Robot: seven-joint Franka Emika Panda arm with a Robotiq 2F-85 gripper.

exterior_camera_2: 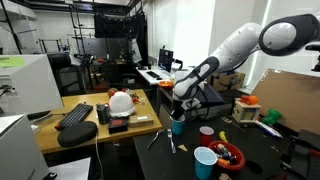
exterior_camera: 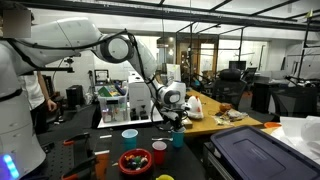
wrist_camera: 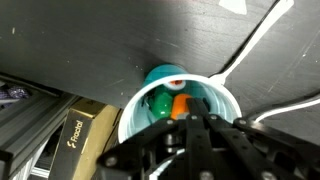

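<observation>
In the wrist view a teal cup [wrist_camera: 133, 119] with a pale rim is seen from above, with a green item [wrist_camera: 161, 103] and an orange item [wrist_camera: 180, 106] inside. My gripper is shut over the cup's opening, its fingertips beside the orange item. Nothing clear shows between the fingers, and they hide part of the cup's inside. From outside, the cup [exterior_camera: 178, 139] stands upright on the dark table under my gripper [exterior_camera: 180, 123]; the second exterior view has the same cup [exterior_camera_2: 177, 127] close below the wrist.
Spoons [wrist_camera: 252, 42] lie close to the cup. A red bowl [exterior_camera: 135, 162], a red cup [exterior_camera: 159, 152], a blue cup [exterior_camera: 130, 138] and a yellow cup [exterior_camera: 165, 177] stand nearer the arm's base. A large dark tray [exterior_camera: 262, 155] takes up the right side.
</observation>
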